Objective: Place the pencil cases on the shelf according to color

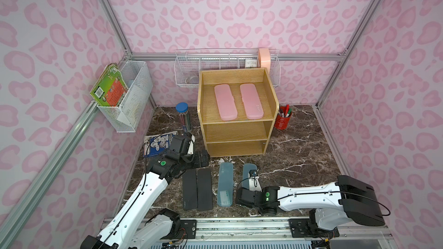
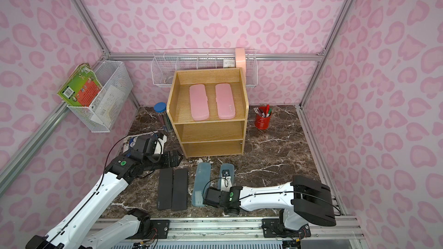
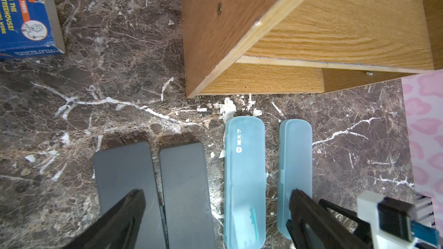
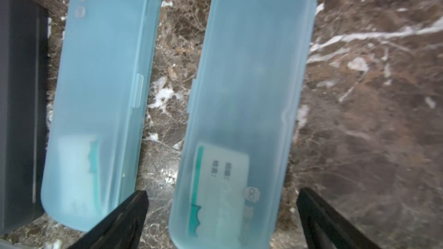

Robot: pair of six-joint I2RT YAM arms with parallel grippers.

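Observation:
Two pink pencil cases lie side by side on the shelf's top tier. The wooden shelf has bare middle and bottom tiers. On the table in front of it lie two black pencil cases and two blue ones, a left blue case and a right blue case. My right gripper is open above the right blue case, one finger to each side of its near end. Left of the shelf's front, my left gripper stands open over the table, nothing between its fingers.
A red pen cup stands right of the shelf, and a blue-lidded jar is to its left. A blue book lies behind my left arm. The table's right side is clear.

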